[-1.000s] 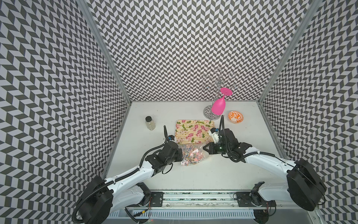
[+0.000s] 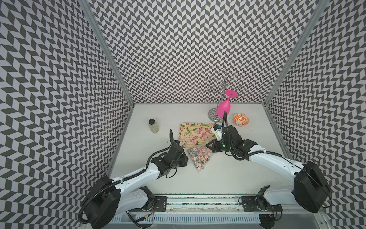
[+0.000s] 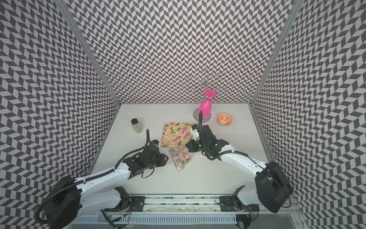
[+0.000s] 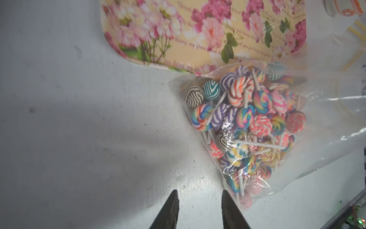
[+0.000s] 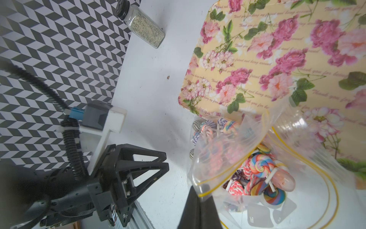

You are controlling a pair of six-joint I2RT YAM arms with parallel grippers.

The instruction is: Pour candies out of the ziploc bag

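Note:
A clear ziploc bag [image 2: 199, 157] of small lollipop candies [image 4: 247, 114] hangs from its open, yellow-striped mouth [image 5: 232, 171], its lower corner pointing toward the table's front. On the rim of that mouth my right gripper is shut, with the thin plastic at its fingertips. My left gripper stands part open and empty, left of the bag and apart from it. In the left wrist view its two fingers [image 5: 150, 164] show a gap. The candies lie inside the bag, several visible through the mouth. A floral tray [image 2: 190, 131] lies just behind.
A black-lidded jar [image 2: 153, 126] stands at back left. Behind the right arm are a pink glass [image 2: 223, 108] hung on a metal stand [image 2: 214, 113] and an orange patterned bowl [image 2: 240, 119]. The table front [image 2: 213, 183] is clear.
The left gripper has come off the bag's left end. The bag, a second ago sideways between both grippers, now droops from the right one, which is slightly farther back.

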